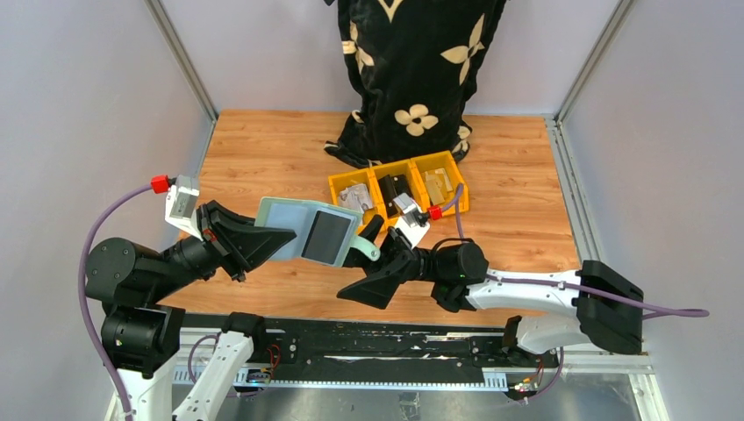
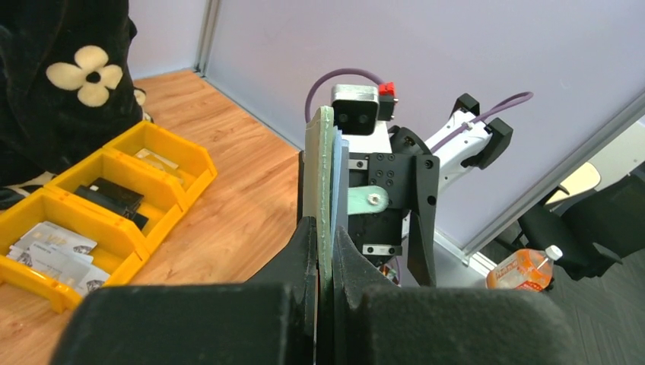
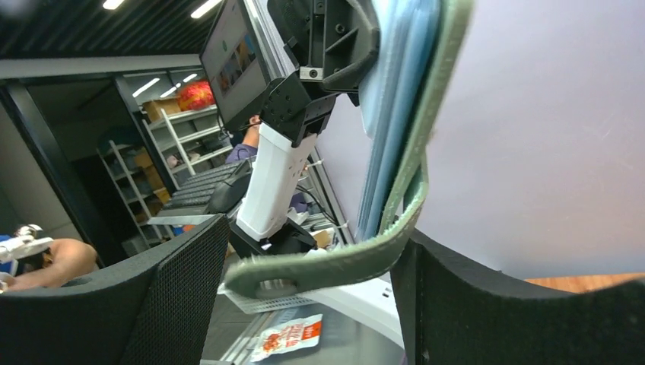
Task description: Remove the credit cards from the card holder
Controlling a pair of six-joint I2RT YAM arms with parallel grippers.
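Observation:
The pale green card holder (image 1: 307, 230) hangs above the table, unfolded, with blue inside and a dark window panel on its right half. My left gripper (image 1: 279, 244) is shut on its left edge. In the left wrist view the holder (image 2: 325, 175) stands edge-on between the fingers. Its snap strap (image 1: 367, 249) sticks out to the right, into the gap of my right gripper (image 1: 358, 263), which is open. The right wrist view shows the strap (image 3: 304, 277) between the two spread fingers, not clamped. No separate card can be made out in the holder.
A yellow tray (image 1: 466, 195) with three compartments stands at the back middle, holding white cards (image 2: 57, 255), black items (image 2: 114, 199) and beige items (image 1: 438, 186). Behind it rises a black floral cloth (image 1: 412, 79). Bare wooden table (image 1: 263, 158) lies left of the tray.

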